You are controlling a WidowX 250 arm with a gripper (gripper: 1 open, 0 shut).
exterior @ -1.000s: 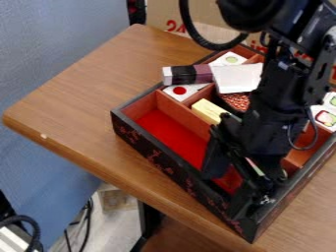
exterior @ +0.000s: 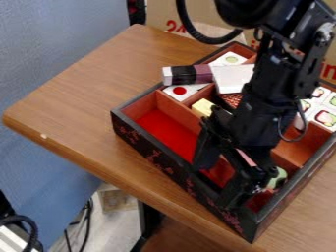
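Observation:
My black gripper (exterior: 243,167) is down inside the red-lined black box (exterior: 134,131), in its front right part. A small pale green object shows at the right of the fingertips; whether the fingers hold it I cannot tell. A pale yellow block (exterior: 203,107) sits in a compartment left of the arm. White cards with red marks (exterior: 180,92) and a striped bundle (exterior: 187,74) lie at the back.
The box stands on a wooden table (exterior: 85,89), whose bare left part is clear. Cardboard boxes (exterior: 190,18) stand behind. The floor and cables show past the table's lower left edge.
The gripper has moved slightly up and left, and a pale green object now shows beside its fingertips.

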